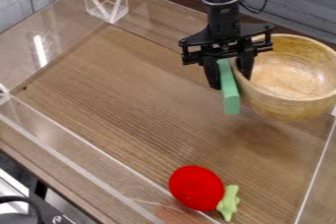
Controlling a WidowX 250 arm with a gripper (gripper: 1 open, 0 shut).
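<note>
My gripper (225, 59) hangs at the upper right, black, shut on a green block (229, 97) that points downward beneath it. The block is beside the left rim of a large light wooden bowl (289, 83), which reaches under the gripper's right side; whether they touch I cannot tell.
A red round object (196, 187) with a pale green piece (229, 202) lies at the lower front. A clear V-shaped plastic piece (105, 4) stands at the back left. The left and middle of the wooden table (105, 110) are otherwise clear.
</note>
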